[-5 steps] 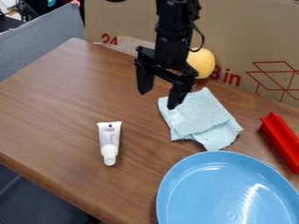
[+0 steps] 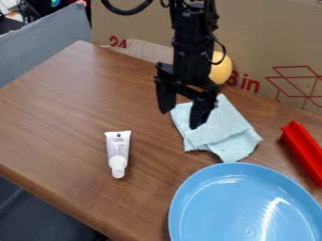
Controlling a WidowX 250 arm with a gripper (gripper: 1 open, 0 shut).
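My black gripper point(image 2: 182, 109) hangs open at the upper centre of the camera view, its fingers over the left part of a folded light-blue cloth point(image 2: 224, 135) on the wooden table, with nothing seen between them. A white tube point(image 2: 119, 151) lies upright in the image on the left middle of the table. A blue plate point(image 2: 246, 216) fills the lower right. Behind the gripper sits a pale yellow round object point(image 2: 221, 68), partly hidden by the arm.
A red bar-like object point(image 2: 302, 151) lies at the right edge. A cardboard box point(image 2: 277, 47) stands along the back. The left part of the table point(image 2: 63, 113) is otherwise clear, with a grey surface and dark space beyond its edges.
My gripper has moved down and a little to the right, towards the cloth. The objects on the table have not visibly moved.
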